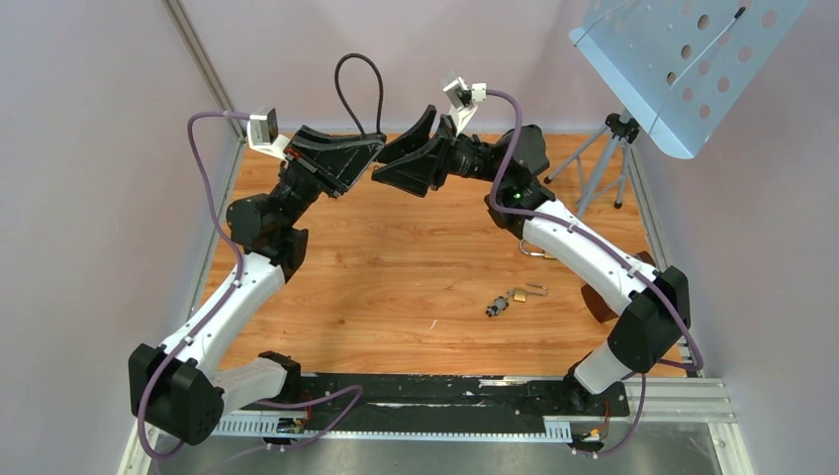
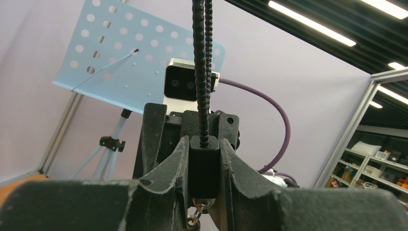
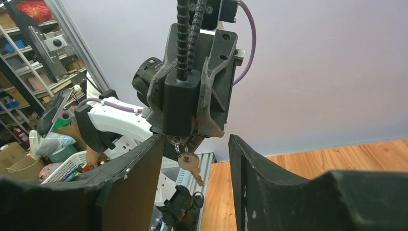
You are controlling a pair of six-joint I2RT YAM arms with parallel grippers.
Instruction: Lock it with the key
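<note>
A black lock body (image 2: 204, 168) is clamped upright in my left gripper, its fingers on both sides of it. Its looped black cable (image 1: 358, 74) rises above the body. From the lock's underside hangs a key (image 3: 191, 166) on small rings. Facing the lock, my right gripper stands part open; in the right wrist view the key shows in the gap between its fingers, but whether it is within their reach I cannot tell. No contact of these fingers with the key is visible. From above, the two grippers nearly meet.
Low on the wooden table (image 1: 396, 287) lie a small padlock (image 1: 519, 295) and a grey lock piece (image 1: 498, 306). Another padlock (image 1: 537, 253) and a brown object (image 1: 599, 302) lie by the right arm. A blue perforated panel (image 1: 693, 69) hangs at upper right. The table's middle is clear.
</note>
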